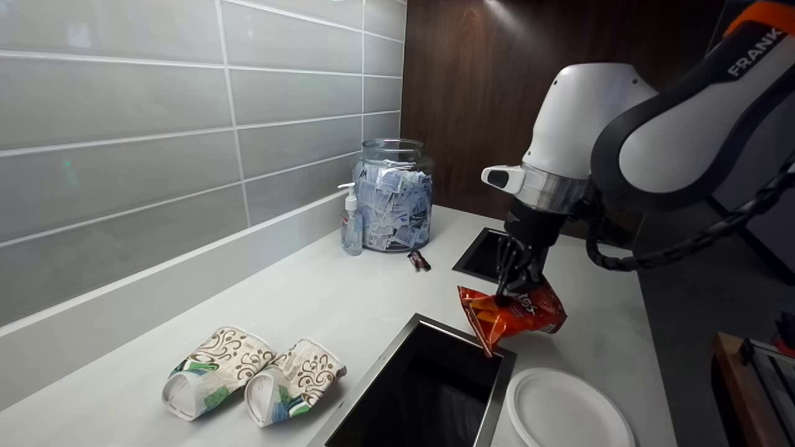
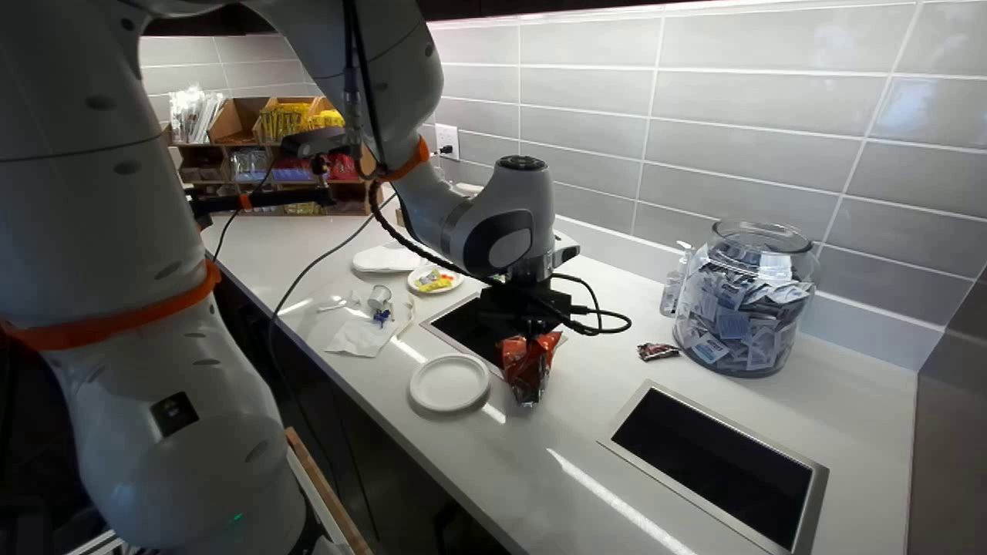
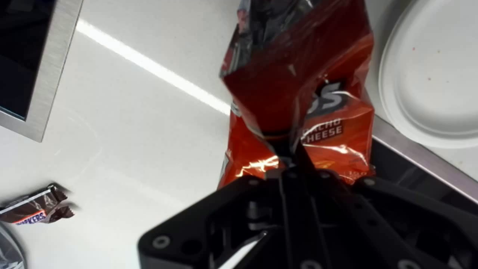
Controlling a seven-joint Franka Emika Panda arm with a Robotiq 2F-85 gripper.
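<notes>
A red bag of nacho cheese chips (image 1: 529, 309) is crumpled and folded around the fingertips of my gripper (image 1: 508, 292). The fingers are shut with the thin foil pinched between them. In the wrist view the bag (image 3: 334, 150) bunches up at the tips, one part folded up and the printed front spread beyond. From the other side, the bag (image 2: 527, 365) hangs under the gripper, beside the white plate (image 2: 449, 382); it appears lifted off the counter.
Dark, metal-rimmed openings lie in the counter, one near (image 1: 436, 387) and another behind (image 1: 482, 253). A glass jar of packets (image 1: 395, 201), a pump bottle (image 1: 351, 223) and a small Snickers bar (image 1: 418, 260) stand toward the wall. Two patterned cups (image 1: 223, 365) lie at the front left.
</notes>
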